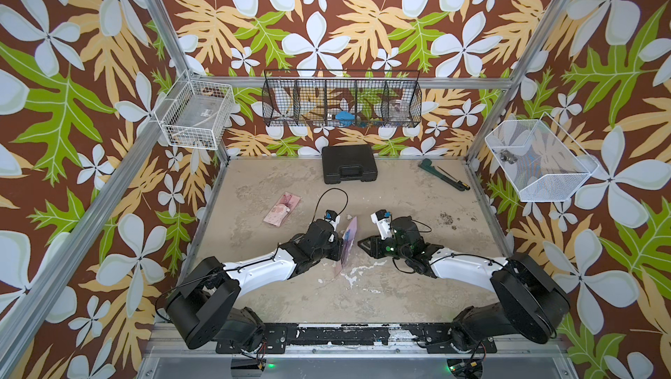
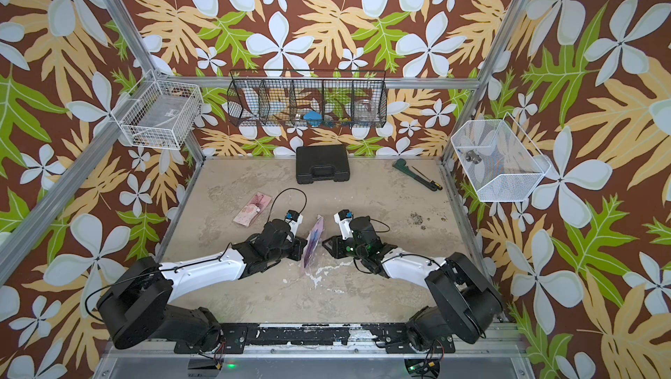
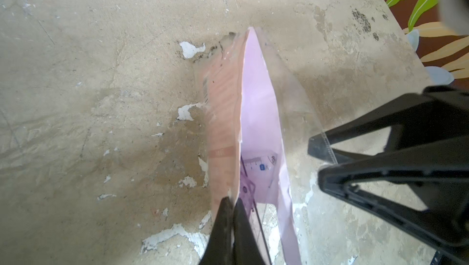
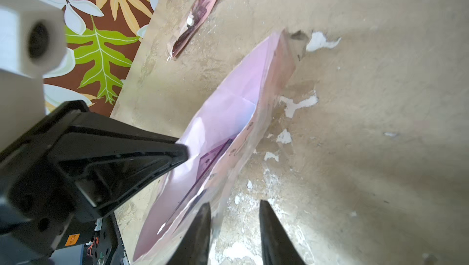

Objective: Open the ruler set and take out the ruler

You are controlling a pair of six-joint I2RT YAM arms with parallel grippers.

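Observation:
The ruler set, a pinkish-lilac sleeve (image 1: 348,240) with a clear cover, stands on edge between my two grippers. In the left wrist view its mouth gapes, and a clear ruler with markings (image 3: 254,163) shows inside the lilac lining (image 3: 259,103). My left gripper is shut on one thin side of the sleeve. My right gripper is open on the opposite side, its fingers apart. In the left wrist view, the edge of a clear flap (image 3: 317,123) reaches the right gripper's fingertips; whether it lies between them is hard to tell.
A second pink pouch (image 1: 282,209) lies flat at the left. At the back sit a black case (image 1: 349,162) and a green-handled tool (image 1: 443,173). Wire baskets (image 1: 341,103) hang on the walls. Bare table surrounds the grippers.

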